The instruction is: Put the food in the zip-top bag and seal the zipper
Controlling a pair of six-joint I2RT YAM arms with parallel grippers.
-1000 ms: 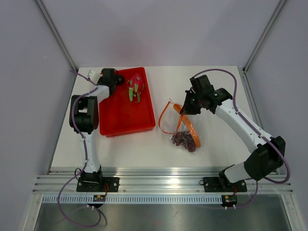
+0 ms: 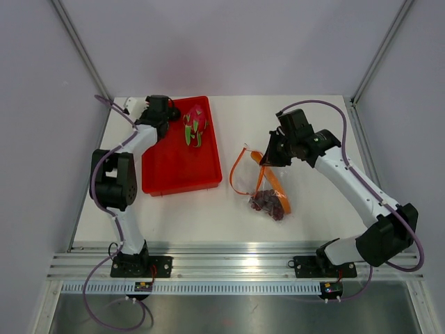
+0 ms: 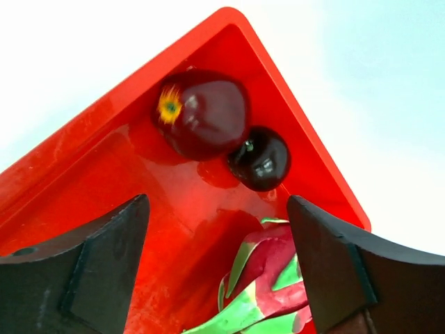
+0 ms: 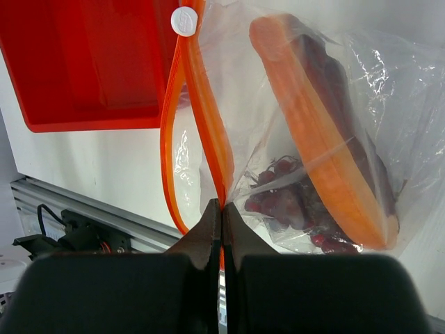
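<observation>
My left gripper hangs open over the red tray [image 2: 179, 170]. In the left wrist view a dark red fruit [image 3: 208, 115] and a small black fruit [image 3: 261, 160] lie in the tray's corner, with a red-and-green food item [image 3: 268, 285] nearer. The clear zip bag [image 4: 410, 118], with orange zipper, lies right of the tray; grapes [image 4: 285, 209] and a long orange item [image 4: 320, 174] are inside. My right gripper is shut on the zipper edge near the bag's opening.
The white table is clear below the tray and bag and at the back right. Metal rails [image 2: 229, 261] run along the front edge.
The left arm has shifted slightly leftward and its gripper has moved a little within the tray's back-left area. The right arm and bag are nearly unchanged.
</observation>
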